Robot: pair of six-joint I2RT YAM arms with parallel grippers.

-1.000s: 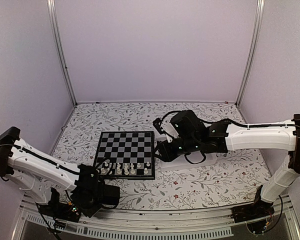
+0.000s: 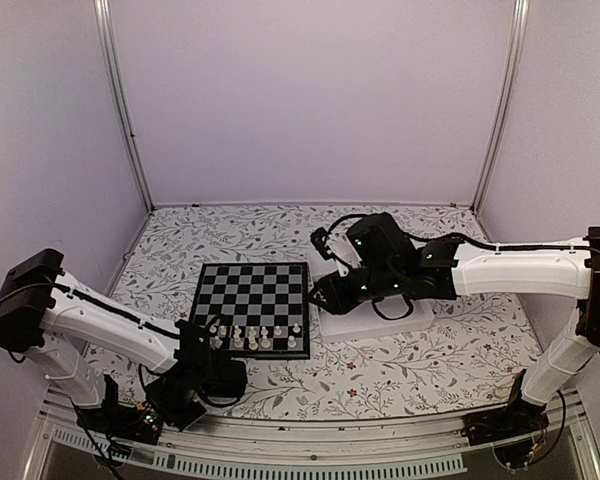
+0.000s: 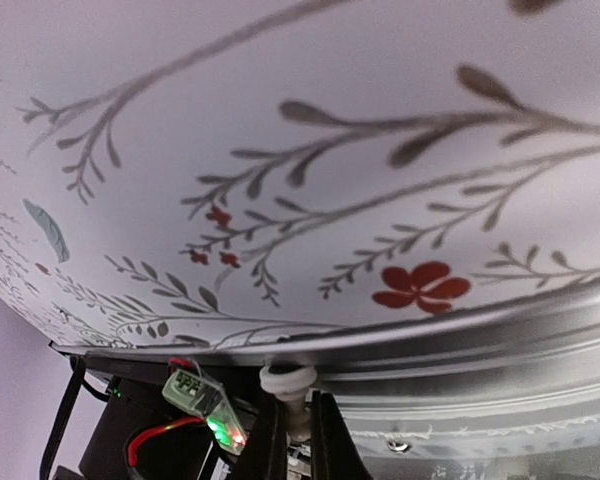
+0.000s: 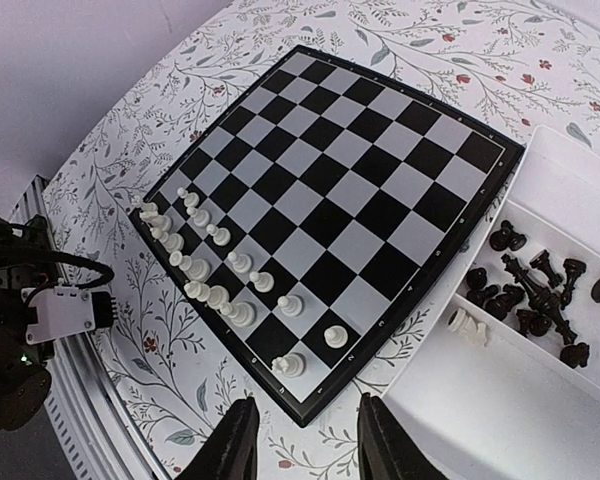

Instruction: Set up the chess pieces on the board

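The chessboard [image 2: 249,300] has white pieces along its near edge, among them a piece [image 4: 335,335] at the right end. My left gripper is low at the table's front edge, shut on a white chess piece [image 3: 288,379]. My right gripper hangs over the right side of the board area, fingers apart and empty. In the right wrist view a white tray [image 4: 480,400] holds black pieces [image 4: 540,300] and a lying white piece [image 4: 468,327].
The metal front rail [image 2: 310,430] runs below my left gripper, with small electronics [image 3: 195,400] beside it. Table space is clear in front of the board and behind it.
My left arm has moved slightly right and up in the top view. My right arm has shifted slightly upward.
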